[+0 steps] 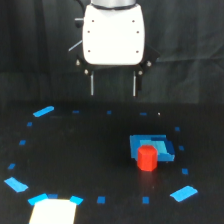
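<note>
My gripper (113,92) hangs at the top of the camera view, pointing down under its white hand. Its two thin fingers stand wide apart, with only dark background between them. A small red round object (147,158), perhaps a can or block, is lower and to the right, well away from the fingers. Directly behind it lies a blue square piece (166,143), like a shallow tray or frame, partly covered by the red object. I cannot tell whether the red object stands inside the blue piece or in front of it.
A pale square (53,211) sits at the lower left edge of the view. Blue tape strips (16,184) and small blue marks are scattered over the dark table (80,150). The table's middle and left are otherwise clear.
</note>
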